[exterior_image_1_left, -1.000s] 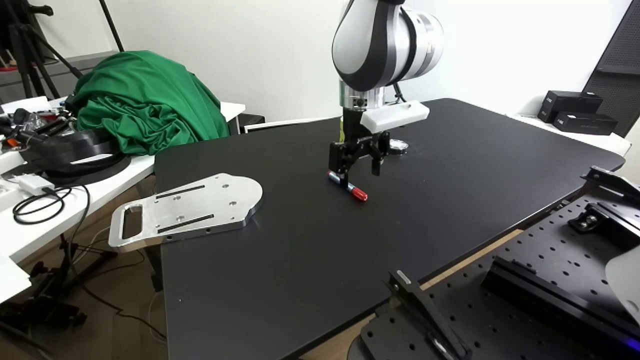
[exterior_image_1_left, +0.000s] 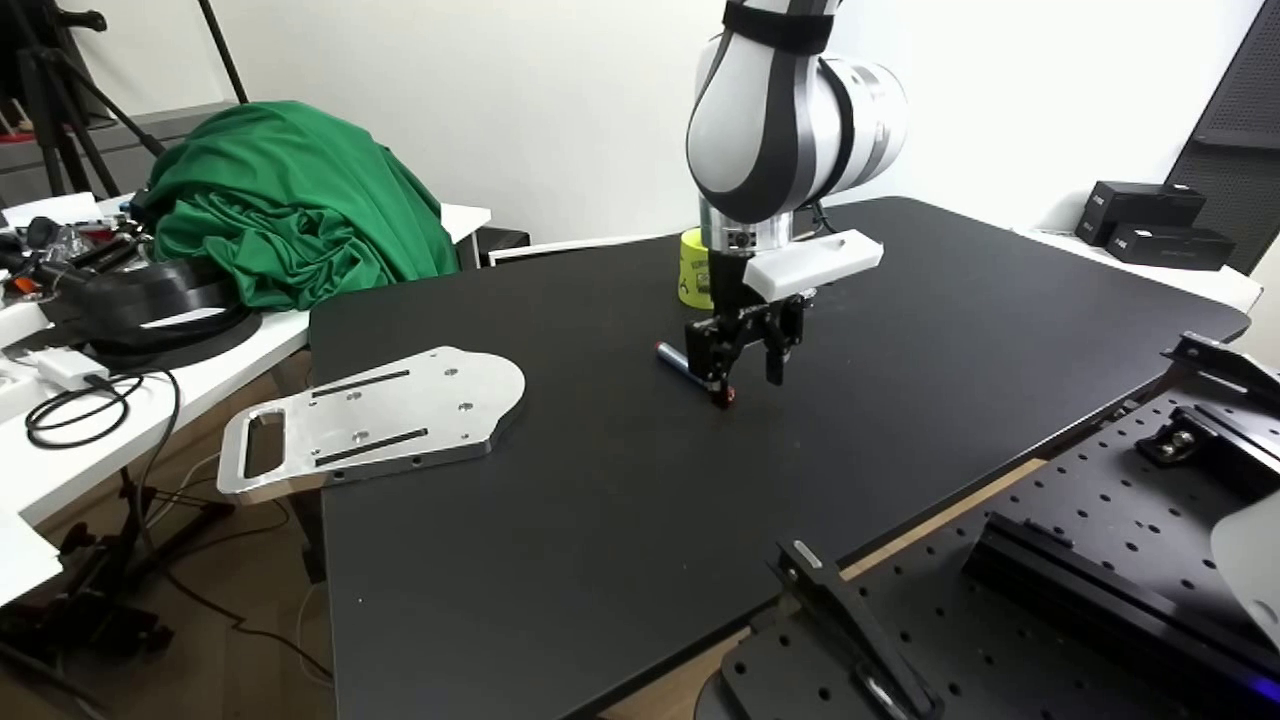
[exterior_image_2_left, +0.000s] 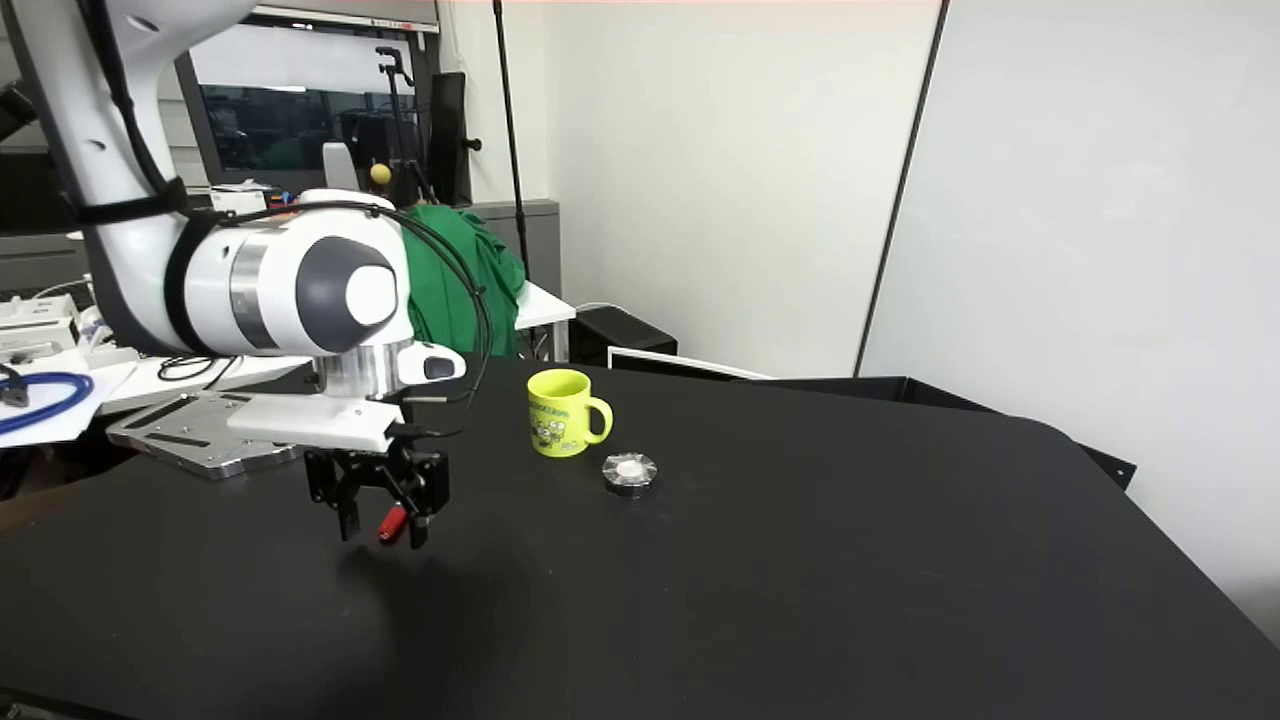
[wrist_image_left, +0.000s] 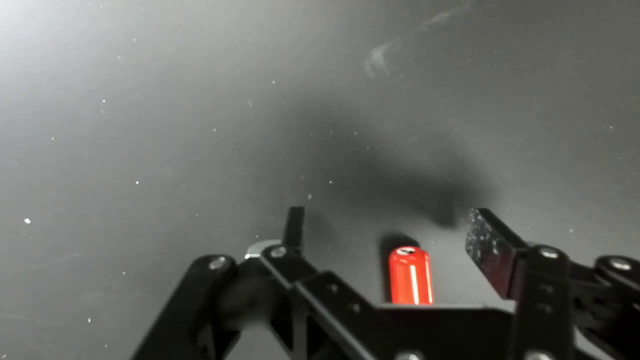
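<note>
A marker with a red cap (exterior_image_1_left: 729, 396) and a pale blue-grey barrel (exterior_image_1_left: 680, 361) lies on the black table. Above its capped end is my gripper (exterior_image_1_left: 751, 384), fingers pointing down and spread apart. In the wrist view, the red cap (wrist_image_left: 411, 276) shows between the two fingers, nearer the right one and touching neither. The gripper's body hides the rest of the marker there. From the other side, the red end (exterior_image_2_left: 393, 523) also appears between the fingertips of the gripper (exterior_image_2_left: 384, 539).
A yellow-green mug (exterior_image_2_left: 560, 414) and a roll of tape (exterior_image_2_left: 629, 474) stand behind the gripper. A silver metal plate (exterior_image_1_left: 390, 408) sits at the table's left edge. The table's right side is clear.
The gripper has moved right and toward the front in exterior view 1, from over the marker's barrel to its capped end. The marker lies where it was.
</note>
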